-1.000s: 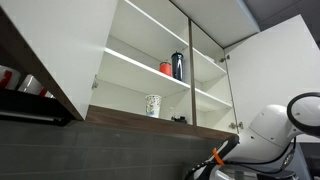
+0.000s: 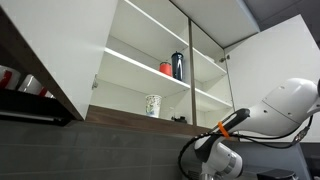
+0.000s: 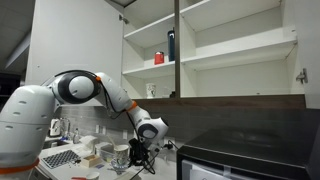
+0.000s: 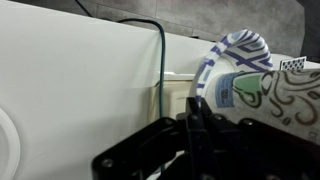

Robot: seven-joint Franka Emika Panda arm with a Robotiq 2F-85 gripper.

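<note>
In the wrist view, my gripper is shut, its dark fingertips close together beside a patterned piece of crockery (image 4: 275, 98) with brown swirls and a blue-green patch. Whether they pinch its edge I cannot tell. Behind it shows a white dish (image 4: 242, 52) with blue stripes, partly covered. In exterior view 2 the gripper (image 3: 139, 157) is low over the cluttered counter, its tips too small to read. Exterior view 1 shows the arm's wrist (image 2: 217, 157) below the cabinet, with the fingers out of clear sight.
Open shelves hold a red canister (image 2: 165, 68), a dark bottle (image 2: 178, 66) and a patterned cup (image 2: 153, 105). A cable (image 4: 161, 65) crosses the white counter (image 4: 85, 75), whose left part is mostly clear. A dark appliance (image 3: 243, 143) stands right of the arm.
The arm and its wrist have risen in exterior view 1, clearly higher than one second ago. The shelf items stay where they were.
</note>
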